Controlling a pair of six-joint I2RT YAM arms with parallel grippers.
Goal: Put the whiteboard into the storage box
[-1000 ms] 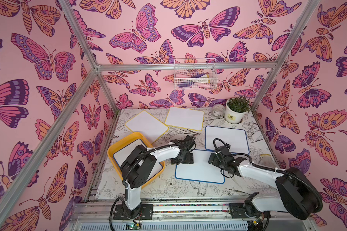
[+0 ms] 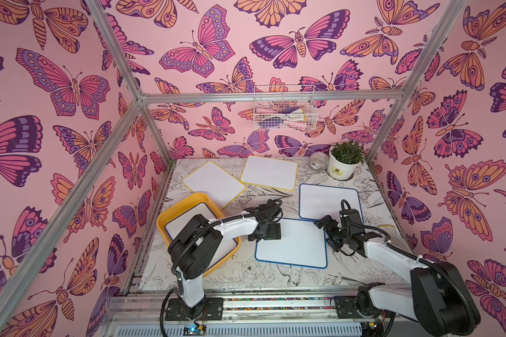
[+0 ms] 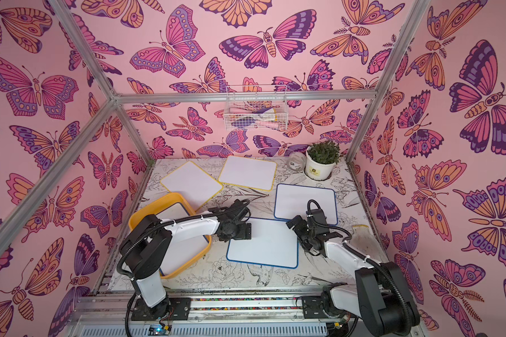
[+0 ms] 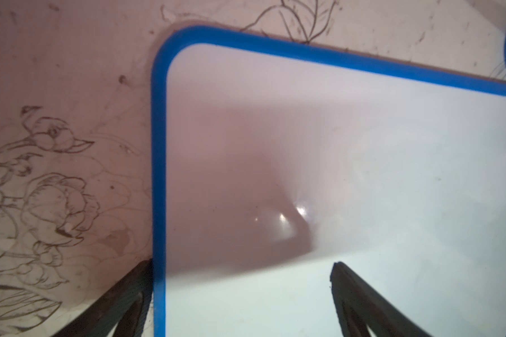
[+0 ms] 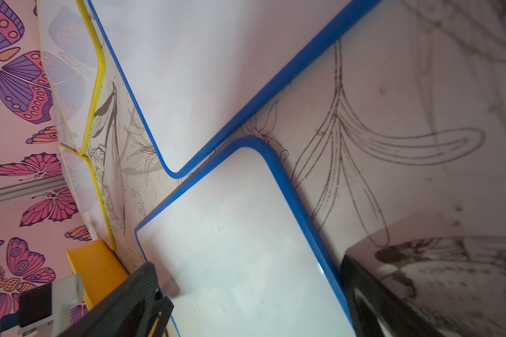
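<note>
A white board with a blue rim (image 2: 298, 250) lies flat at the front middle of the table. My left gripper (image 2: 265, 233) stands open over its left edge; in the left wrist view one finger (image 4: 135, 300) is at that blue edge and the other lies over the white face. At the opposite edge my right gripper is also open, its one finger (image 5: 362, 286) just beside the blue rim. The yellow storage box (image 2: 162, 221) sits at the left, partly behind my left arm, with a white board (image 2: 194, 214) inside it.
Behind the front board and close to its rear edge lies another blue-rimmed board (image 3: 306, 196). Two yellow-rimmed boards (image 2: 213, 182) lie farther back. A potted plant (image 2: 344, 163) and a clear jar (image 2: 318, 161) stand at the back right.
My right gripper has shifted rightward to the front board's right edge and turned. The left gripper has drifted slightly left, while the boards look unmoved.
</note>
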